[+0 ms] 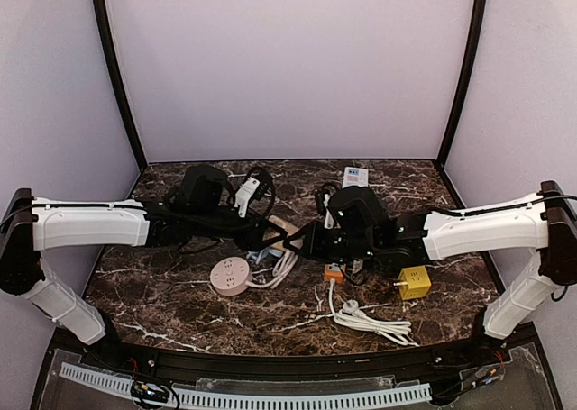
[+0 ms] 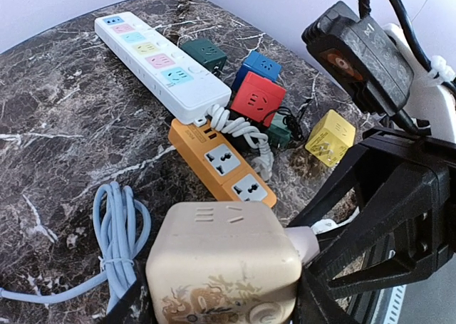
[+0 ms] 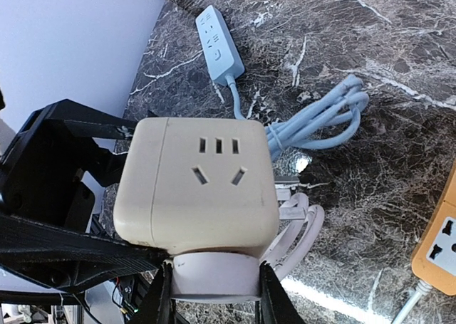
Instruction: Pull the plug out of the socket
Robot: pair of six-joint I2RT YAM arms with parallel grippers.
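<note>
My left gripper is shut on a cream socket block (image 2: 224, 249), held above the table between the two arms. From one side of the block sticks a white plug (image 3: 216, 275). My right gripper has a finger on either side of this plug; whether they press on it cannot be made out. In the top view, the left gripper (image 1: 278, 236) and right gripper (image 1: 306, 243) almost meet over the block. Pale cord (image 3: 296, 235) loops behind the block, and a round pink socket (image 1: 231, 276) lies on the table below.
An orange strip (image 2: 221, 160), a white strip (image 2: 164, 68) and coloured blocks such as the red one (image 2: 258, 97) lie farther right. Blue cable (image 3: 320, 121) is coiled nearby. A white cord bundle (image 1: 370, 323) and a yellow block (image 1: 414, 282) rest at the front right.
</note>
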